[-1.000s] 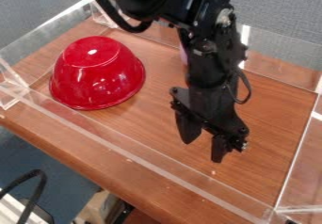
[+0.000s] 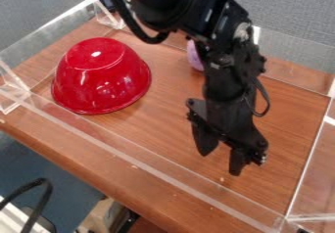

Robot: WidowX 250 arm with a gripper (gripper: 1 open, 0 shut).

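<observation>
A black robot arm hangs down from the top of the camera view, its gripper (image 2: 218, 154) low over the wooden table, right of centre. The two fingers stand apart, with nothing visible between them. An upturned red bowl (image 2: 100, 75) rests at the left of the table, apart from the gripper. A pink object (image 2: 194, 57) is partly hidden behind the arm.
Clear plastic walls (image 2: 309, 217) border the wooden tabletop (image 2: 157, 178). Bare wood lies between bowl and gripper and at the front. Cables and boxes (image 2: 102, 215) are below the table's front left edge.
The arm and gripper have shifted slightly to the right since a second ago. The bowl has not moved.
</observation>
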